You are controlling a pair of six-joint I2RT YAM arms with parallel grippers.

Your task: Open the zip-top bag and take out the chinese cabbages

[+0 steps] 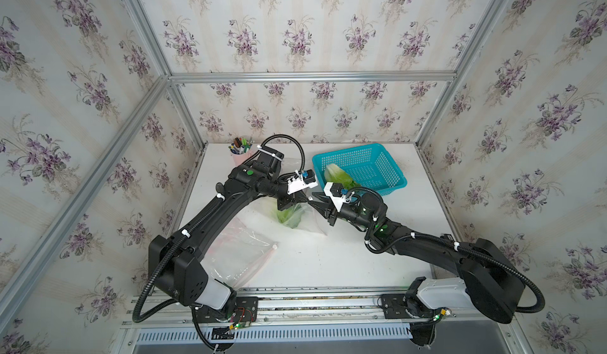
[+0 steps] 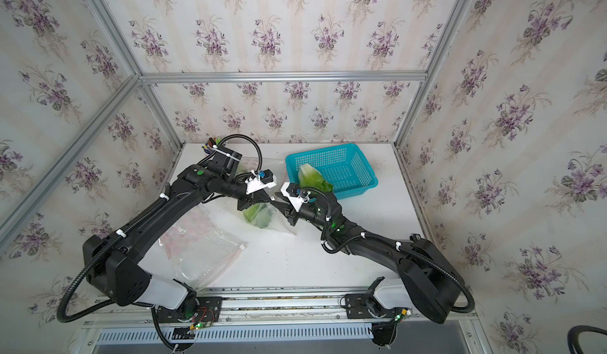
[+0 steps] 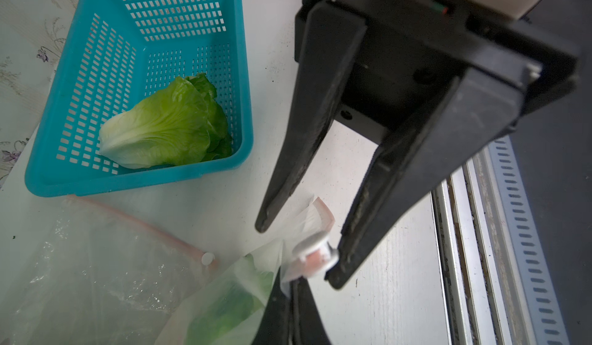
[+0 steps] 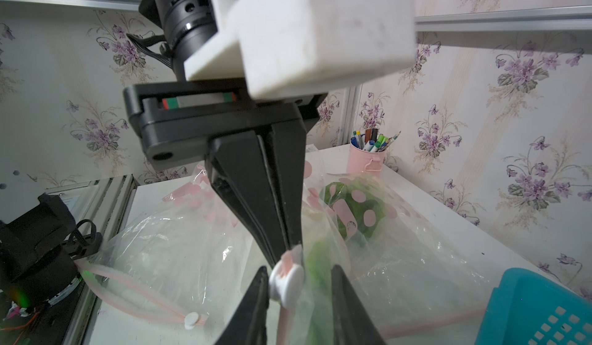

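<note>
A clear zip top bag with pink dots stands partly raised, a green chinese cabbage showing through its film. In the right wrist view, my left gripper is shut on the bag's edge, right at the white zip slider. My right gripper comes from the other side; its parted fingers straddle the slider, with a gap left. Another chinese cabbage lies in the blue basket. Both arms hide part of the bag from above.
An empty clear bag lies flat at the front left. A pink cup of pens stands at the back left. The table is bare at the front middle and right.
</note>
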